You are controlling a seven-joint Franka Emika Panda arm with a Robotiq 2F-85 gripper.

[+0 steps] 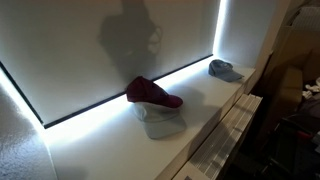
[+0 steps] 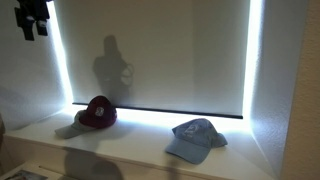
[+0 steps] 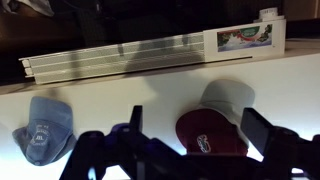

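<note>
A maroon cap (image 2: pixel 98 112) with a light grey brim (image 1: pixel 165 128) lies on the white windowsill. A blue-grey cap (image 2: pixel 195 140) rests farther along the same sill, well apart from it. Seen from above in the wrist view, the maroon cap (image 3: pixel 212 132) is partly covered by my gripper, and the blue-grey cap (image 3: pixel 45 130) shows at the left. My gripper is open, its fingers spread wide with no object held. In exterior view 2 the gripper (image 2: pixel 31 20) hangs high at the upper left, clear of both caps.
A pale blind (image 2: pixel 170 55) closes off the back of the sill (image 2: pixel 140 140). In front of the sill runs a white radiator (image 3: pixel 120 65) with a picture label (image 3: pixel 244 37) and a valve knob (image 3: pixel 268 14). Bare sill separates the two caps.
</note>
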